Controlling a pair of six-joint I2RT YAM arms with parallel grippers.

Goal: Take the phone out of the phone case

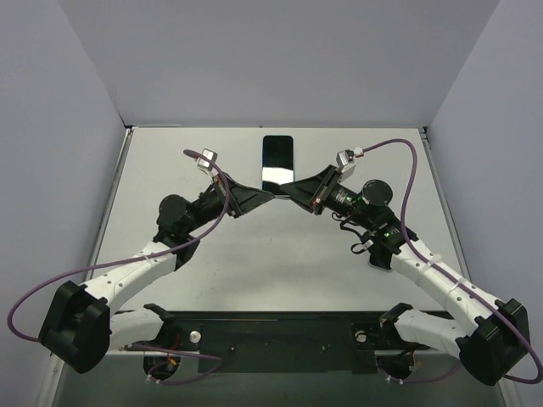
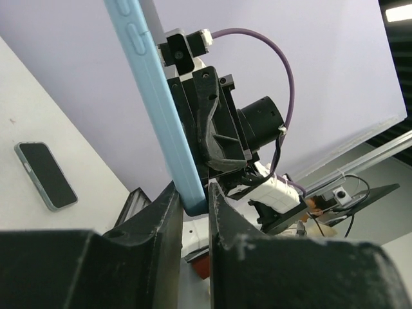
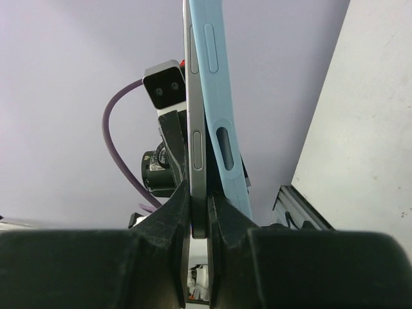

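The dark-screened phone [image 1: 277,157] stands raised between my two arms in the top view. In the right wrist view the phone's silver edge [image 3: 197,161] is pinched by my right gripper, which is shut on it. The light-blue phone case [image 3: 222,96] slants away from the phone there, leaving a narrow gap toward the lower end, and runs behind the right finger. My left gripper has its fingers on both sides of the lower corner of the case [image 2: 161,116]; whether they press on it is unclear.
Another dark-screened phone-like device [image 2: 46,175] lies flat on the white table, at the right in the top view, partly behind the right arm. Both grippers are close together, nearly tip to tip. The left and back of the table [image 1: 178,153] are clear.
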